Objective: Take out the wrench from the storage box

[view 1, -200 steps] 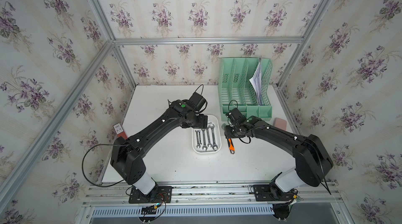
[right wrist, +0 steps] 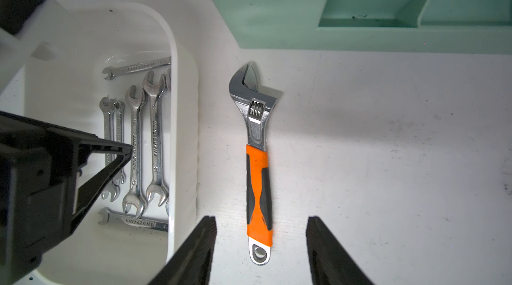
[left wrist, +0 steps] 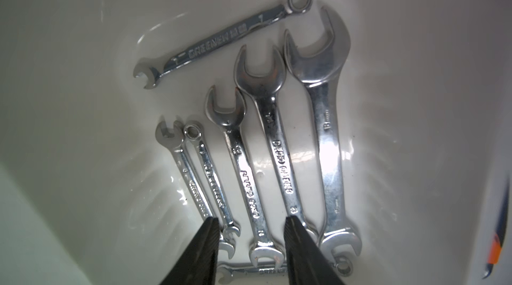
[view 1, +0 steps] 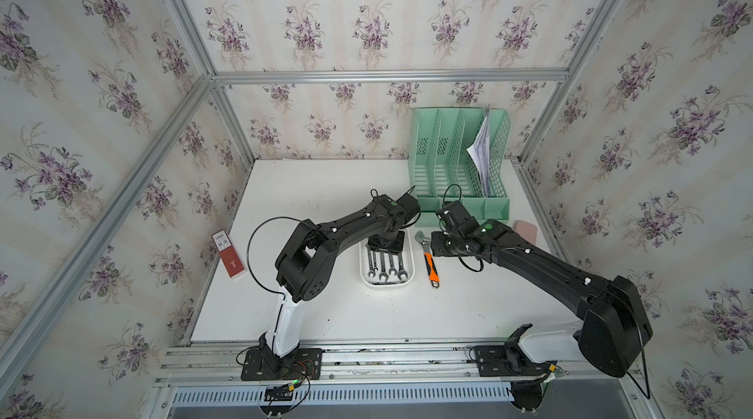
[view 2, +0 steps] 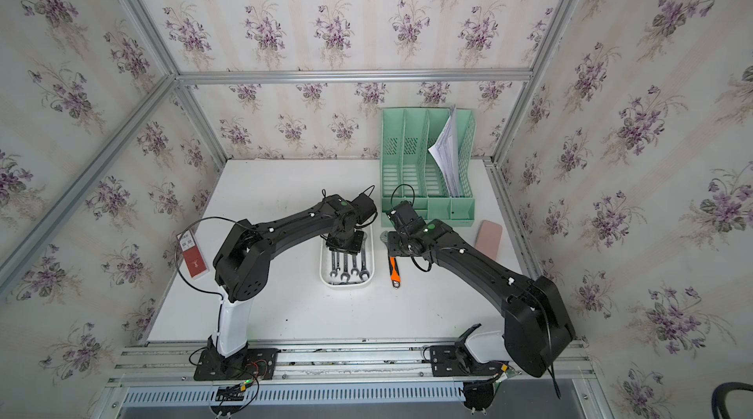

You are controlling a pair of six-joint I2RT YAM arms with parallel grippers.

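Observation:
Several silver wrenches lie flat in the white storage box (right wrist: 184,125). Most run lengthwise side by side, the largest wrench (left wrist: 326,141) at the right in the left wrist view. A small wrench (left wrist: 224,37) lies crosswise at one end and another crosswise wrench (left wrist: 256,270) at the other. My left gripper hangs over the box, its fingers parted with no tool held; the gap frames the lower ends of the middle wrenches. My right gripper stands open above an orange-handled adjustable wrench (right wrist: 258,189), which lies on the table beside the box, nothing gripped.
Behind the box and adjustable wrench stands a green organizer (view 1: 459,160) with papers in one slot. A red-and-white box (view 1: 228,254) lies at the far left, a pink block (view 2: 488,240) at the right. The table's front is clear.
My left arm has moved right, bringing its gripper over the box. My right arm has shifted slightly right, uncovering more of the adjustable wrench. The wrenches in the box look unmoved.

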